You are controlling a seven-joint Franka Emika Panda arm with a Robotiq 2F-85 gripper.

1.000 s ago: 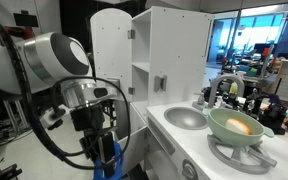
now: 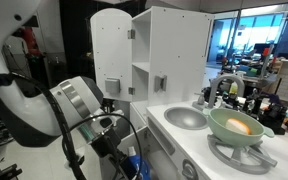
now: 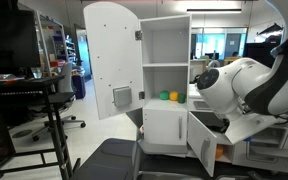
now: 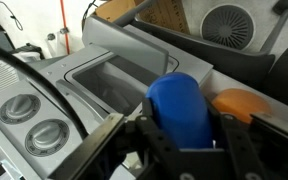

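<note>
A smooth blue object point(image 4: 179, 105) fills the middle of the wrist view, and my gripper is shut on it. Beside it lies a rounded orange object point(image 4: 239, 104), apparently inside a pale open drawer point(image 4: 192, 66). In exterior view 1, a bit of the blue object point(image 2: 135, 160) shows low down by the counter front, close to my gripper, which is mostly hidden by the arm's dark end. An orange patch point(image 3: 219, 154) shows low beside an angled white panel point(image 3: 200, 141) in exterior view 2.
The white counter carries a sink point(image 2: 185, 118) and a green bowl point(image 2: 234, 127) on a stove. A tall cabinet point(image 2: 172, 55) stands behind with its door point(image 2: 111, 50) swung open. A grey oven point(image 4: 112, 78) with knobs lies left in the wrist view.
In exterior view 1 the arm has come down, and its gripper end has shifted right toward the counter front. The blue object has moved right with it and shows less now.
</note>
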